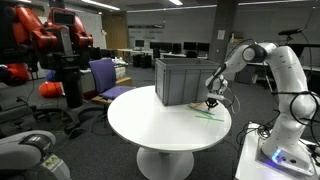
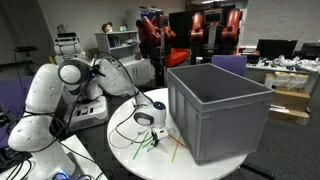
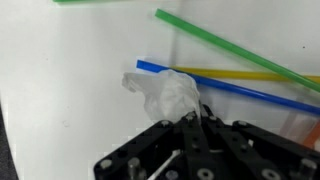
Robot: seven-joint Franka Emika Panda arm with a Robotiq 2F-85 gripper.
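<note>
In the wrist view, a crumpled white piece (image 3: 168, 92), thin like tissue or film, sits at the tips of my gripper. The gripper is shut on it, though the dark fingers are partly hidden. Under and beside it lie a blue stick (image 3: 250, 92), a yellow stick (image 3: 242, 74) and a green stick (image 3: 235, 47). Another green stick (image 3: 80, 1) shows at the top edge, and something orange (image 3: 297, 126) at the right. From outside, my gripper (image 1: 211, 102) is low over the table's right side, beside green sticks (image 1: 207, 116).
A tall grey bin (image 2: 215, 112) stands on the table close to the sticks. The white round table (image 1: 145, 125) is bare across its left and front. A dark cable (image 2: 122, 130) loops beside the arm.
</note>
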